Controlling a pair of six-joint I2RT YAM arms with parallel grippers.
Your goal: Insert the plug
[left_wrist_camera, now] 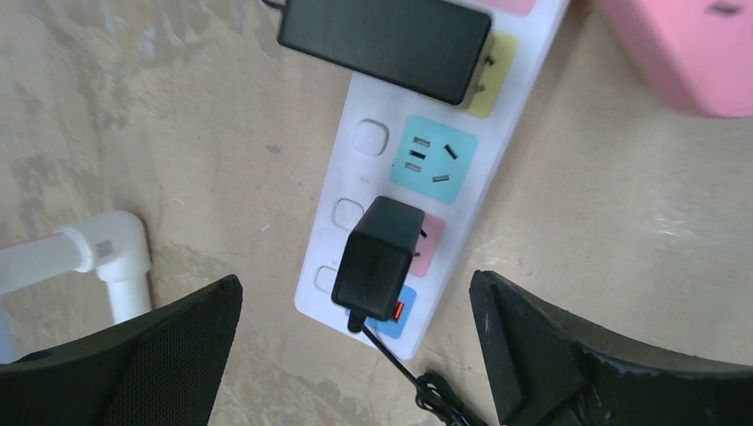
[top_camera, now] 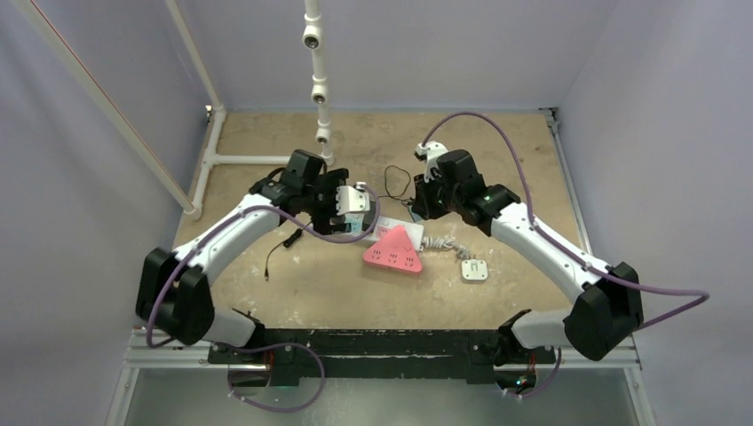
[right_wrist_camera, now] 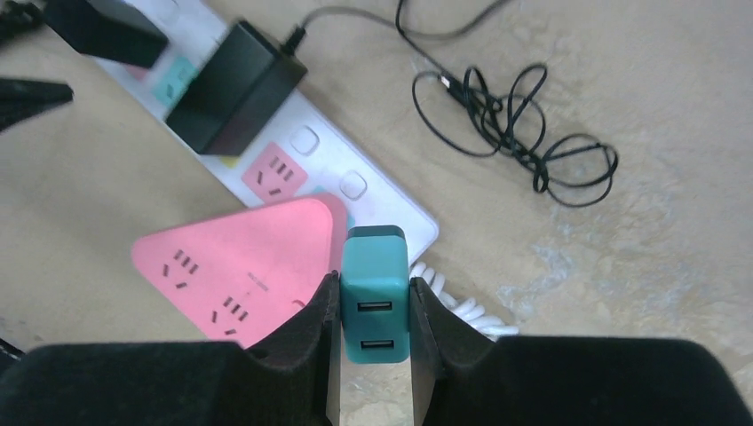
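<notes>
A white power strip point(left_wrist_camera: 337, 160) with coloured sockets lies at mid table, a black adapter point(left_wrist_camera: 382, 49) and a smaller black plug block point(left_wrist_camera: 376, 257) on it. My left gripper hangs open above the smaller block, its fingers on either side with room to spare. In the right wrist view my right gripper has a teal charger point(right_wrist_camera: 375, 275) between its fingertips, held over the strip's right end beside the pink triangular power board point(right_wrist_camera: 240, 257).
Black cable coils point(right_wrist_camera: 524, 133) lie behind the strip, a white coiled cord point(right_wrist_camera: 462, 306) to its right. A white plug adapter point(top_camera: 474, 271) sits front right. A white pipe frame point(left_wrist_camera: 124, 248) stands at the back left.
</notes>
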